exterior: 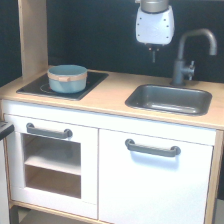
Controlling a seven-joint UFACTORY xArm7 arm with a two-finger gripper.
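The gripper hangs high at the top of the view, above the left part of the sink, a white housing with a small dark tip pointing down. A teal pot sits on the black cooktop at the left of the counter.
A steel sink with a dark faucet is on the right. Below are a cabinet with a window and a white door, both with dark handles. The counter middle is clear.
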